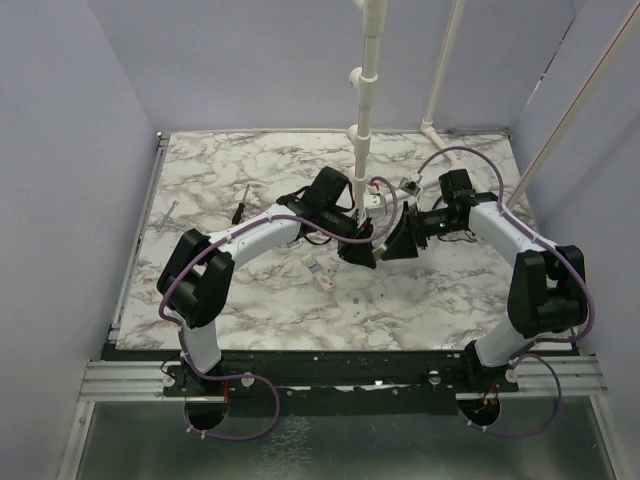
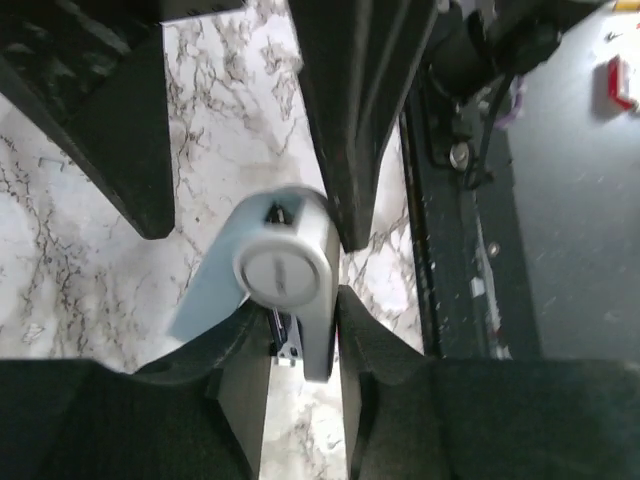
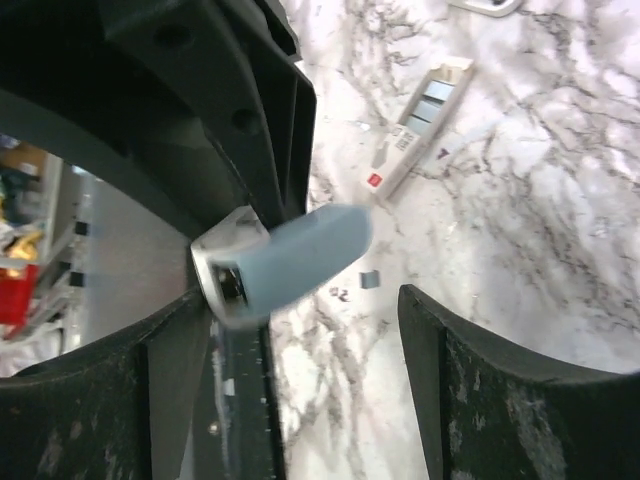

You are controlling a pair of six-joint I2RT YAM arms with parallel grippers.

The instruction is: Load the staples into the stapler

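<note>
A pale blue-and-white stapler [image 2: 290, 262] is clamped in my left gripper [image 1: 362, 242]; its dark inner channel shows in both wrist views. My right gripper [image 1: 405, 235] is right beside it, open, its fingers around the near side of the stapler in the left wrist view, the stapler [image 3: 300, 255] above and between them in the right wrist view. A white staple pack [image 3: 412, 130] lies on the marble table, left of centre in the top view. A small grey piece [image 3: 369, 279] also lies on the table.
A screwdriver [image 1: 239, 210] and a thin metal tool [image 1: 167, 215] lie at the left. White pipes [image 1: 365, 100] rise behind the grippers. The table's front and left areas are mostly clear.
</note>
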